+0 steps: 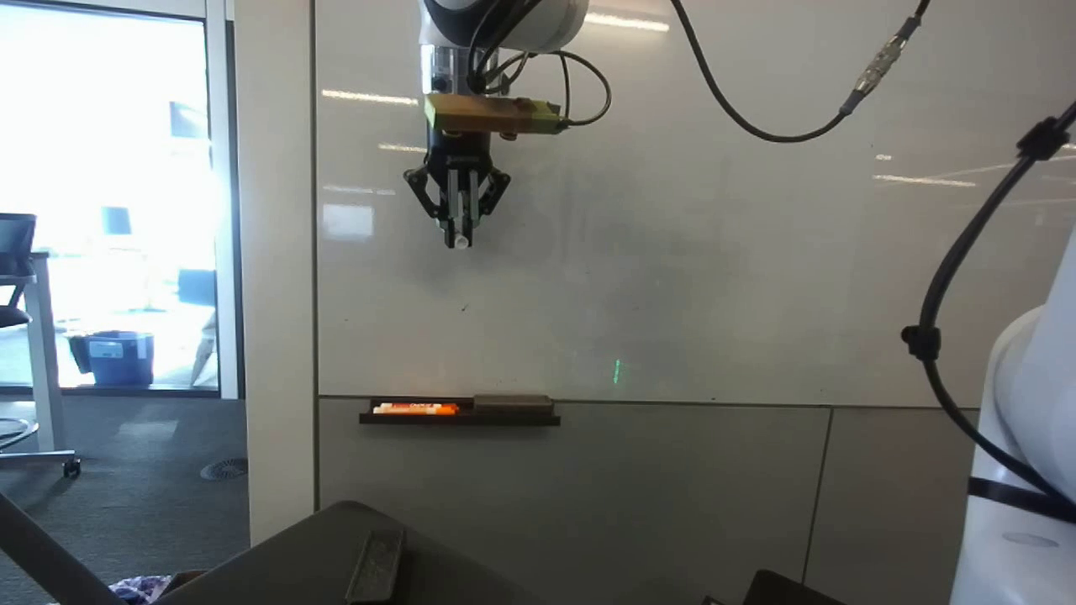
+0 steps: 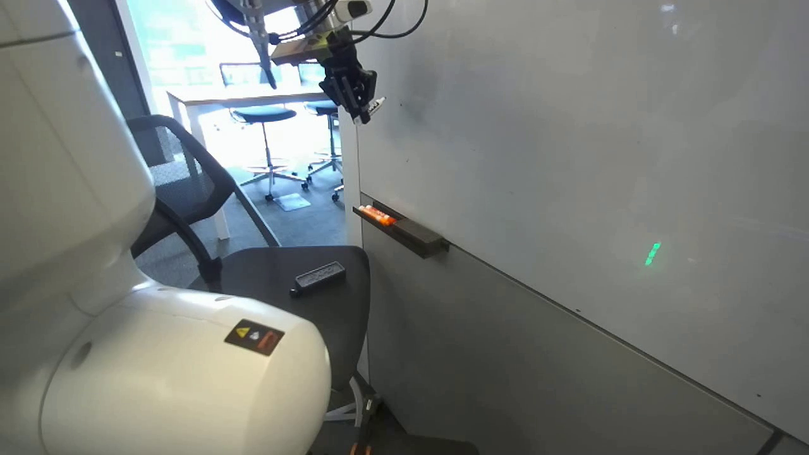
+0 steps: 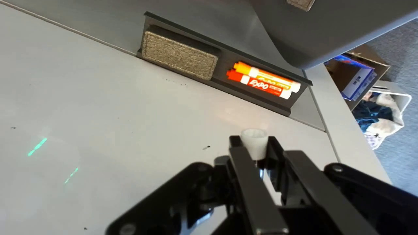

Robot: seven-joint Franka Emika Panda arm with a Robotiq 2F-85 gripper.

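My gripper (image 1: 460, 245) is shut on a white marker (image 3: 255, 143), whose round end shows between the fingertips in the wrist view. From the side, in exterior view 2, the marker (image 2: 377, 105) pokes out toward the whiteboard (image 2: 531, 151); whether its tip touches the board I cannot tell. On the board's lower part is a short green stroke (image 1: 617, 372). Well below the gripper, a dark tray (image 3: 250, 102) fixed at the board's bottom edge holds an eraser (image 3: 179, 53), an orange marker (image 3: 266, 75) and a red marker (image 3: 259, 85).
A dark chair (image 2: 296, 265) stands below the tray with another eraser (image 2: 320, 277) on its seat. Boxes (image 3: 354, 74) and a white bin of cloth (image 3: 386, 113) sit on the floor beyond. The board around the gripper is clear.
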